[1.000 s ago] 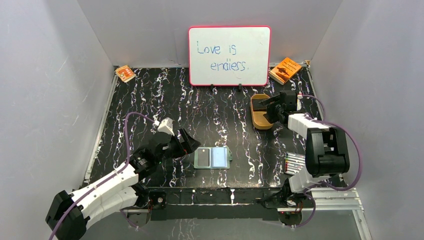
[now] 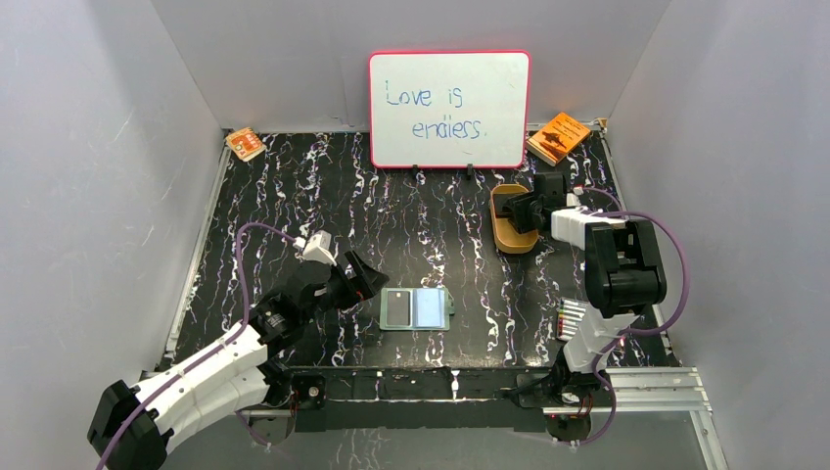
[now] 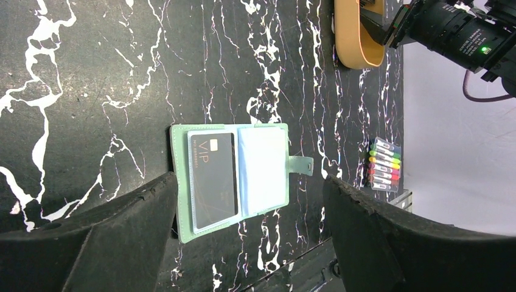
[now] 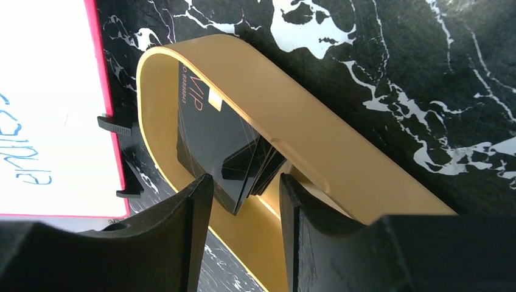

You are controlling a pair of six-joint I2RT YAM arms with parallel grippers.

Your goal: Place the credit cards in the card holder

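The mint card holder lies flat and open at the front middle, a grey VIP card in its left side. My left gripper is open above it, empty. In the right wrist view black VIP cards lie in the tan oval tray at the right rear. My right gripper is part open at that tray, its fingertips near the cards' lower edge; I see nothing held between them.
The whiteboard stands at the back, with books beside it. Markers lie at the front right. The middle of the table is clear.
My right arm has shifted left and slightly toward the back over the tan tray. The left arm and card holder look unchanged.
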